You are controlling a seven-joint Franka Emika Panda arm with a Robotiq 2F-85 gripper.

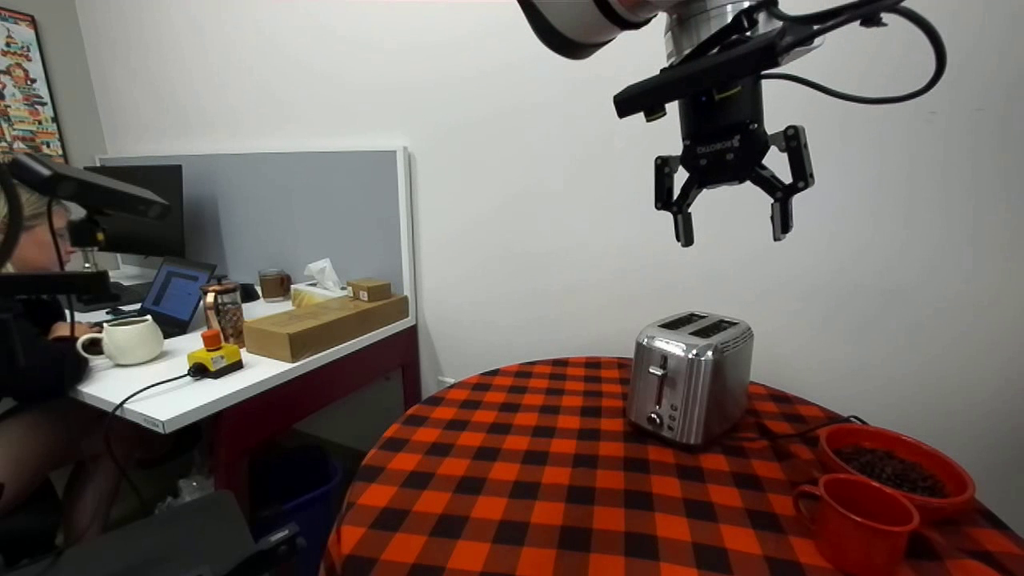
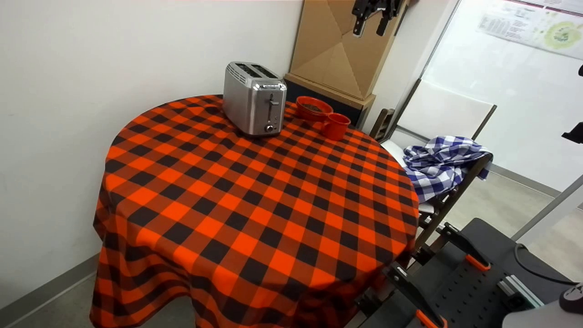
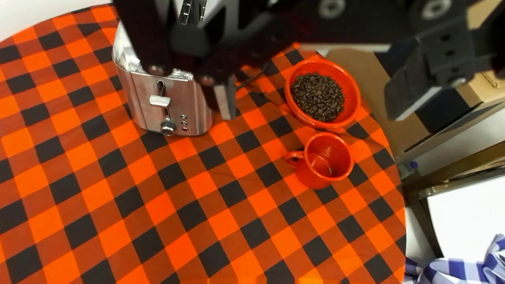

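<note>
High over the table, my gripper stands open with empty space between its fingers; in the second exterior view the gripper shows at the top edge. A silver two-slot toaster stands upright near the wall, its lever side facing the open table. To its right sits a red bowl of dark coffee beans. A red mug stands upright close to the bowl, its handle pointing toward the toaster side. Only something small shows at the mug's bottom, too unclear to name. My fingers hide part of the toaster's top in the wrist view.
A red-and-black checked cloth covers the round table, bare across its front and left. The toaster's cord runs toward the bowl. A cardboard box rises behind the table, and a chair with a blue-checked cloth stands beside it.
</note>
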